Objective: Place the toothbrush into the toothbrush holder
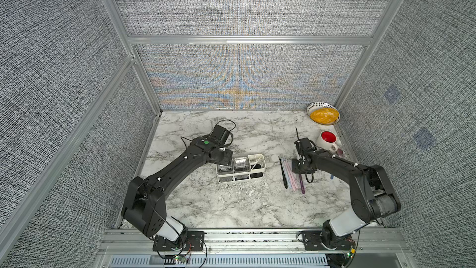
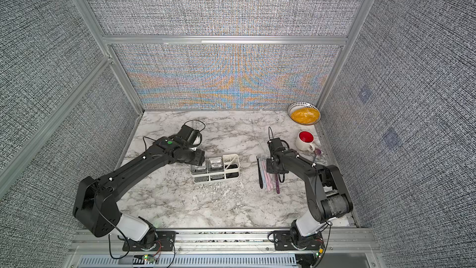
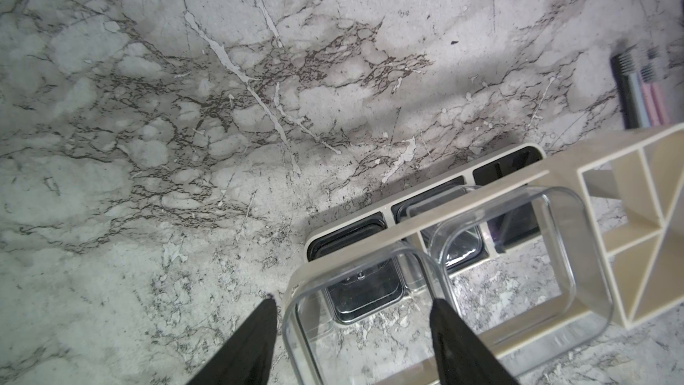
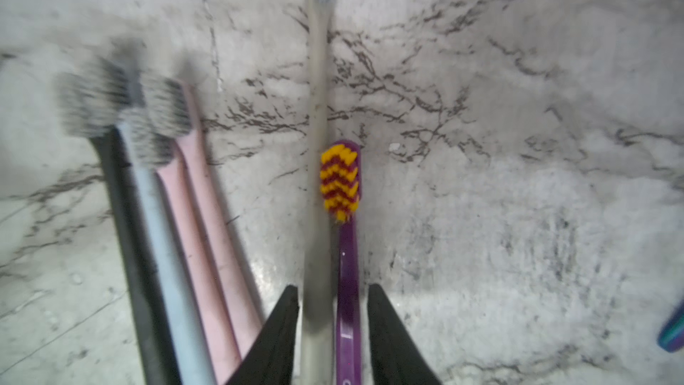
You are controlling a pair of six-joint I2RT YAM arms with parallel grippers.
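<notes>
The cream toothbrush holder (image 1: 260,161) with clear cups stands mid-table. My left gripper is open above its left cup, the cup's wall between the fingers. Several toothbrushes lie right of the holder: a black one (image 4: 131,256), light blue, pink, a long pale one (image 4: 317,85), and a purple one (image 4: 347,256) with yellow-red bristles. My right gripper is open above the pale and purple handles, which show between its blurred fingertips.
A red-lined white mug (image 2: 305,141) stands right of the right arm, and a bowl (image 2: 304,114) with yellow content behind it. A blue item (image 4: 673,324) lies at the right. The back middle is clear.
</notes>
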